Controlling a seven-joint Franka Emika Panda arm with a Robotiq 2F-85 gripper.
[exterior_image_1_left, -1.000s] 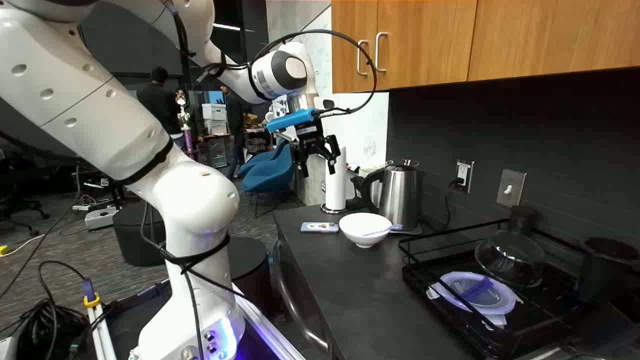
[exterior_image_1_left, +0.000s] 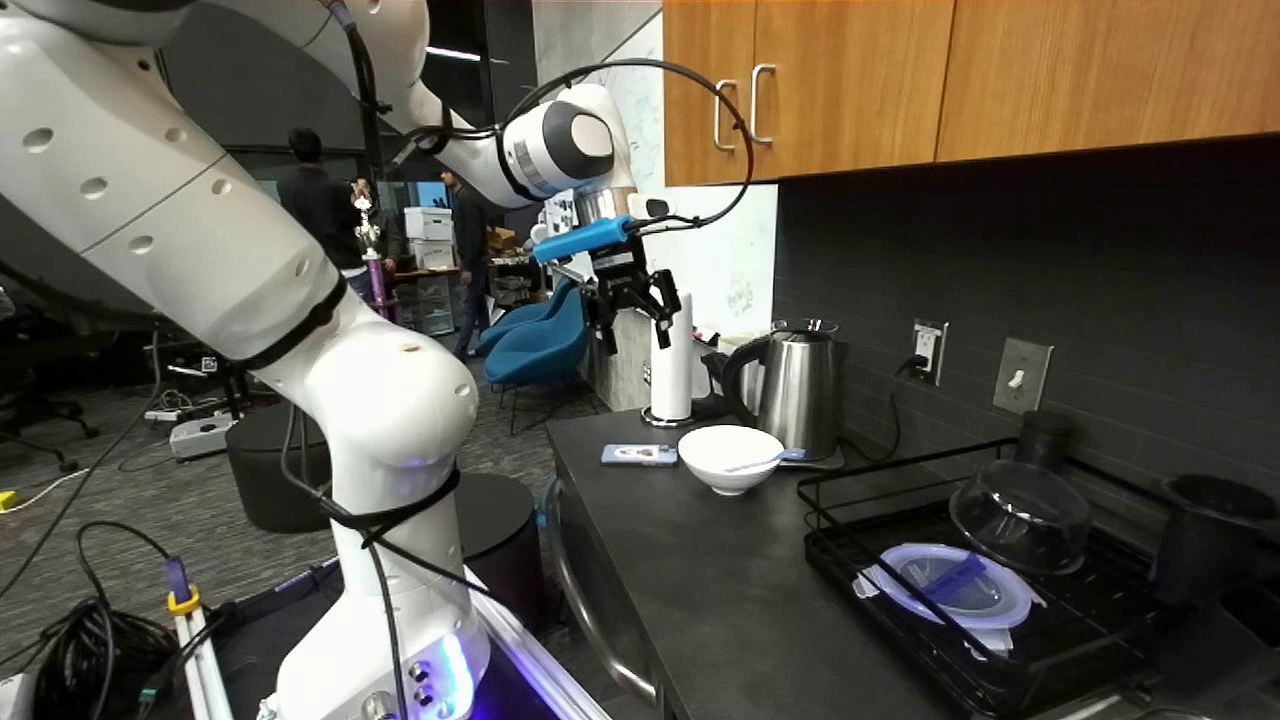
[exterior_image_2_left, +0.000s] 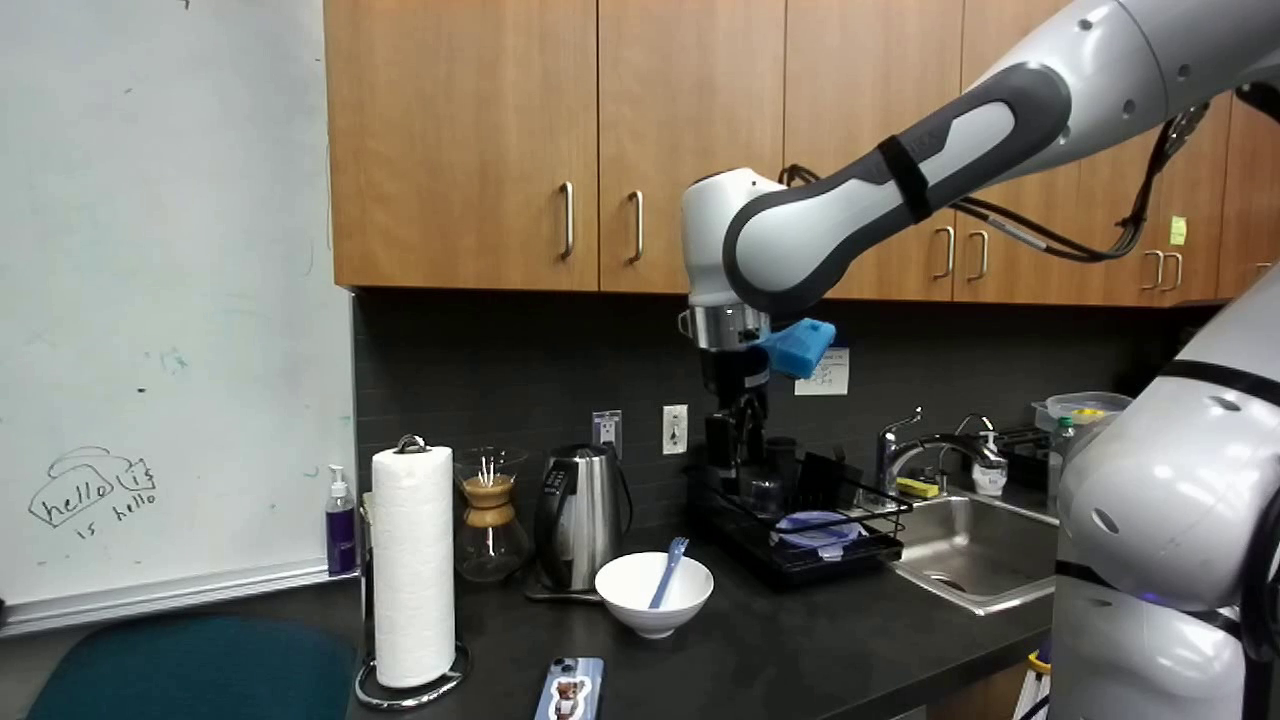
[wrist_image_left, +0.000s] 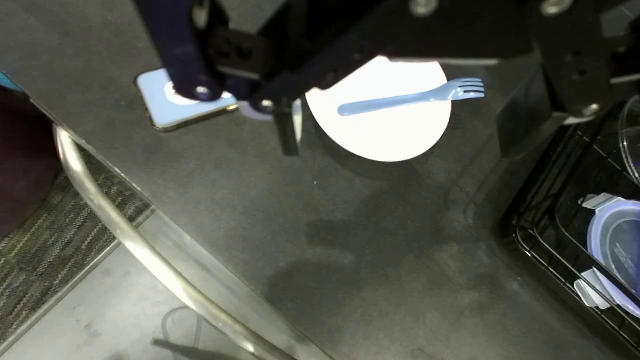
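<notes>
My gripper (exterior_image_1_left: 638, 341) hangs open above the counter, with nothing between its fingers. In the wrist view its two fingers stand wide apart, and the gripper's dark body hides the top of the picture. Beneath it is a white bowl (exterior_image_2_left: 636, 596) holding a light blue fork (exterior_image_2_left: 667, 574). The fork lies across the bowl; its tines (wrist_image_left: 469, 89) reach past the rim. A phone in a light blue case (wrist_image_left: 180, 99) rests flat near the bowl, partly covered by a finger in the wrist view.
Behind the bowl stand a steel kettle (exterior_image_2_left: 585, 516) and a glass coffee maker (exterior_image_2_left: 488, 546). A paper towel roll (exterior_image_2_left: 413, 564) is at the left. The black dish rack (exterior_image_1_left: 840, 546) carries a purple-rimmed lid (exterior_image_1_left: 954, 584) and a clear bowl. Bare counter lies between rack and front edge.
</notes>
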